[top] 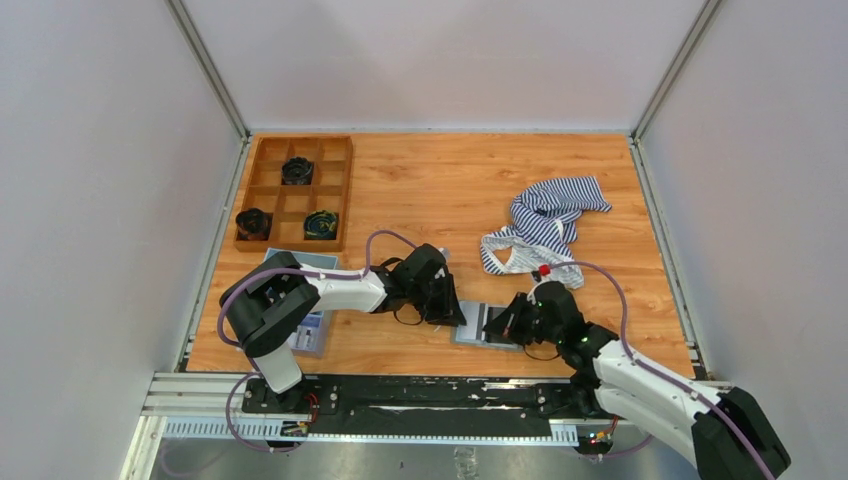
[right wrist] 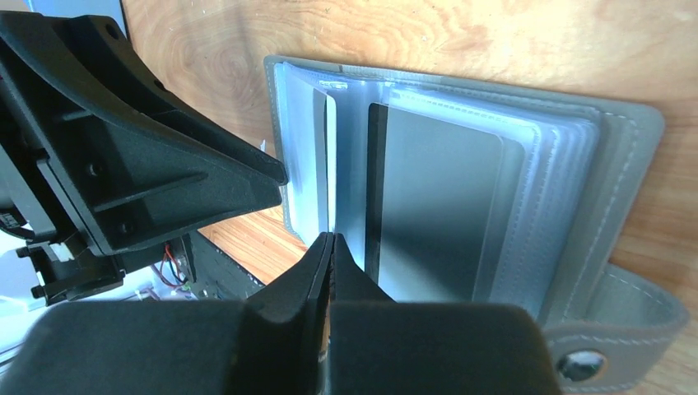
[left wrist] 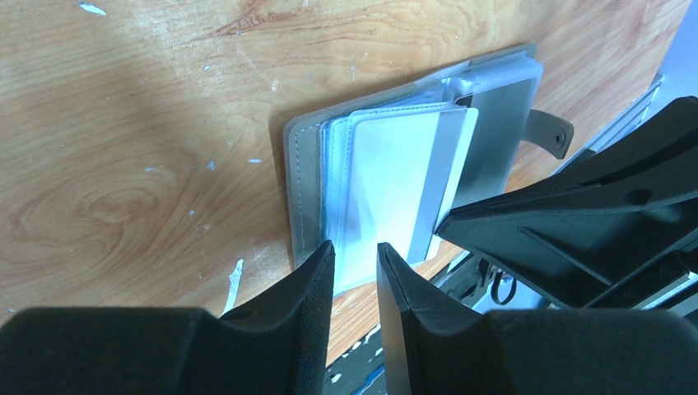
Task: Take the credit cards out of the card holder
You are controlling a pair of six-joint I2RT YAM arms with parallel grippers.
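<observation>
The grey card holder lies spread on the table near its front edge, its clear sleeves showing. From the left-hand sleeve sticks a white card with a grey band, its right edge lifted. My right gripper is shut, and that card's edge runs to the seam between its fingertips. At the holder's near left edge, my left gripper is closed with a narrow gap, the clear sleeves between its fingers. The right-hand sleeve holds a dark-banded greyish panel; whether it is a card I cannot tell.
A striped cloth lies behind the right arm. At the back left stands a wooden compartment box with several dark items. A pale blue bin sits beneath the left arm. The table's back is clear between the box and the cloth.
</observation>
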